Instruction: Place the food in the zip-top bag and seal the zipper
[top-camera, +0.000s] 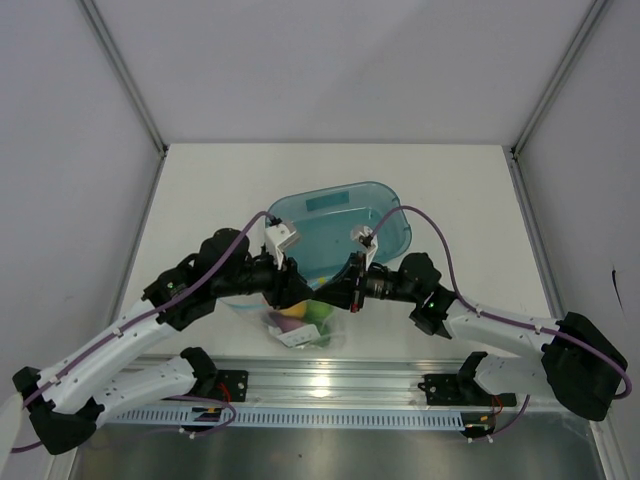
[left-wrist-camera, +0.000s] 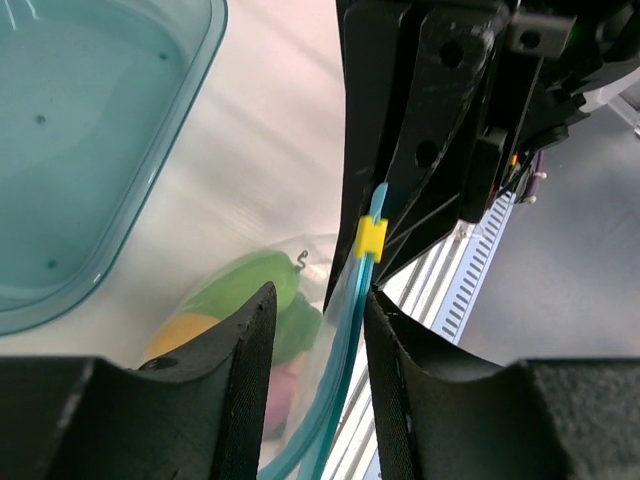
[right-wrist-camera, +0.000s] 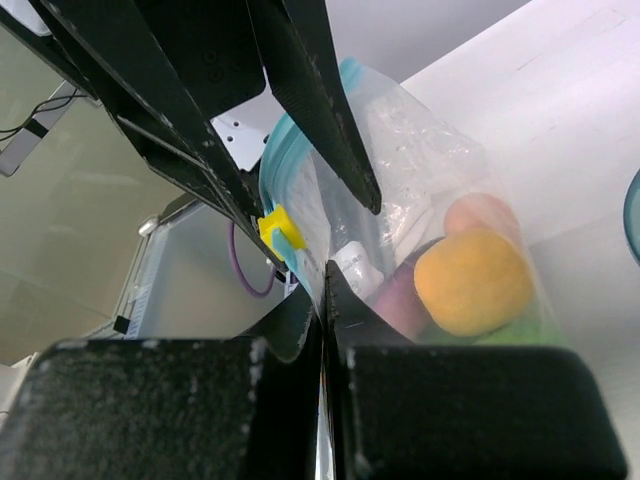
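The zip top bag (right-wrist-camera: 390, 150) lies at front centre under both grippers, holding green (left-wrist-camera: 240, 290), orange (right-wrist-camera: 472, 282), pink (right-wrist-camera: 480, 212) and purple food. Its blue zipper, with yellow slider (left-wrist-camera: 370, 236), runs upward between the fingers of my left gripper, which is part open around it. My right gripper is shut on the bag's edge, just beside the slider, with the film running down between its fingertips. In the top view the two grippers almost meet over the bag.
A teal tray (top-camera: 340, 230) sits behind the grippers. The white table (top-camera: 480, 200) is clear to either side, with a metal rail along the front edge.
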